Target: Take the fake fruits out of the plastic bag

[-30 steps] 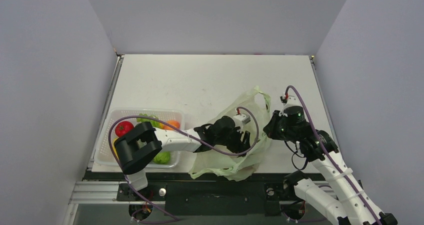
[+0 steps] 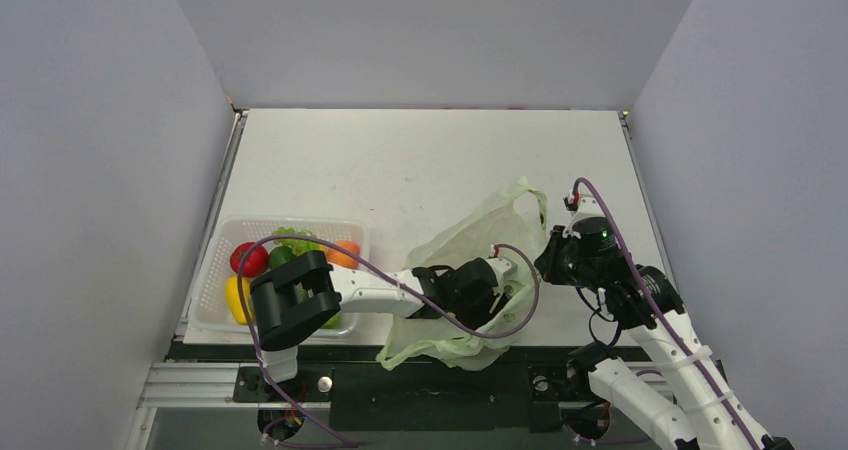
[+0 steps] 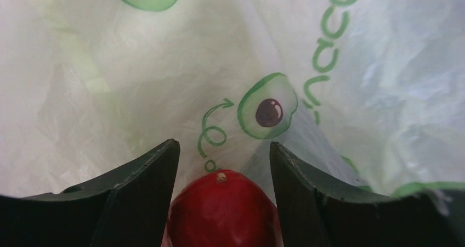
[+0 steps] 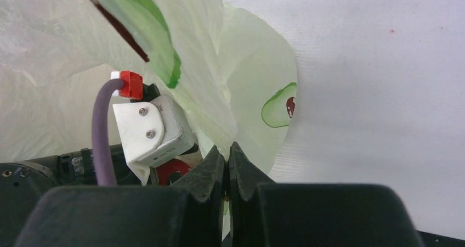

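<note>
The pale green plastic bag [image 2: 455,247] lies across the table, its mouth spread around my left gripper [image 2: 494,308]. In the left wrist view a shiny red fruit [image 3: 222,211] sits low between the parted fingers of my left gripper, against the bag's printed inner wall [image 3: 219,71]. Its lower part is cut off, and firm contact with both fingers cannot be made out. The fingertips of my right gripper are shut on a gathered fold of the bag [image 4: 211,93], at the bag's right side.
To the left, a white basket [image 2: 207,295] contains a red fruit [image 2: 250,259], a yellow one [image 2: 236,298], an orange one [image 2: 345,254] and several green ones. My left forearm passes over this basket. The back of the table [image 2: 420,150] is clear.
My left gripper has moved right and slightly toward the table's front edge, deeper into the bag. The right gripper has shifted a little to the right along with the bag's edge.
</note>
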